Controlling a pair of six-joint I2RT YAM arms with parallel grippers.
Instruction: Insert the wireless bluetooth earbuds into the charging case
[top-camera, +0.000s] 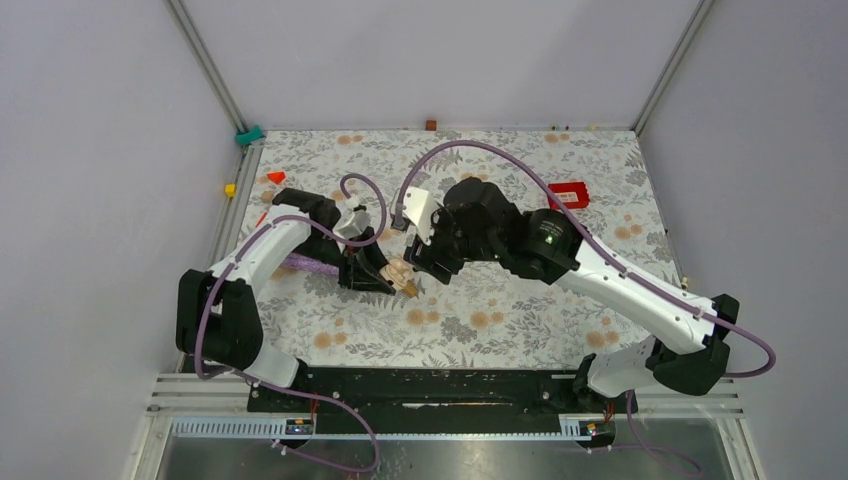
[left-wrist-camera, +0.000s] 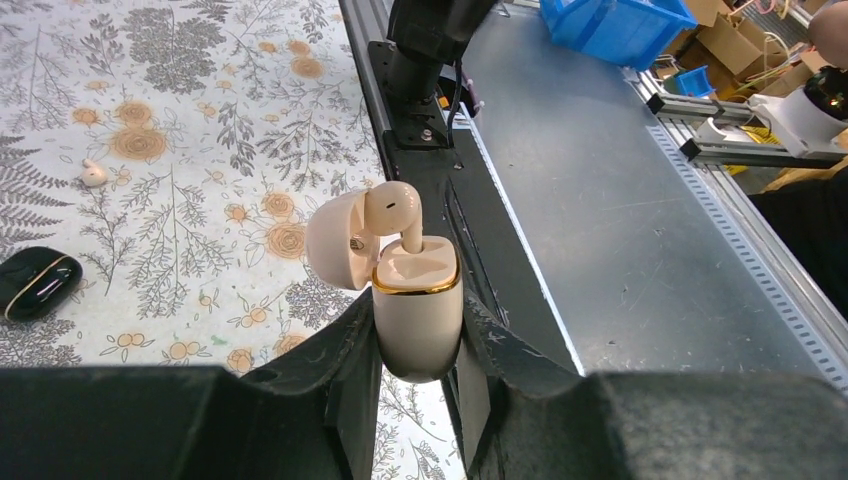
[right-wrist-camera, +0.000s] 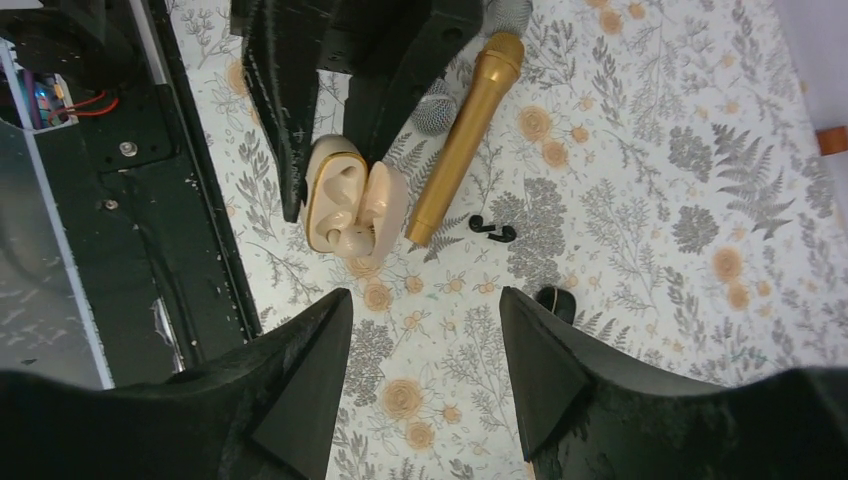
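My left gripper is shut on the white charging case (left-wrist-camera: 417, 330), whose lid stands open and whose rim is gold. One white earbud (left-wrist-camera: 394, 207) sticks up out of the case, its stem in a slot and its head raised above the rim, not seated. Looking from the right wrist view, the case (right-wrist-camera: 335, 182) shows an empty slot beside that earbud (right-wrist-camera: 352, 242). A second white earbud (left-wrist-camera: 93, 174) lies on the floral cloth. Apart from the case, my right gripper is open with nothing between its fingers.
On the cloth lie a black case (right-wrist-camera: 556, 303), black earbuds (right-wrist-camera: 492, 229) and a gold microphone (right-wrist-camera: 468, 137). A red box (top-camera: 568, 194) sits at the back right. The cloth's front middle (top-camera: 450, 335) is clear.
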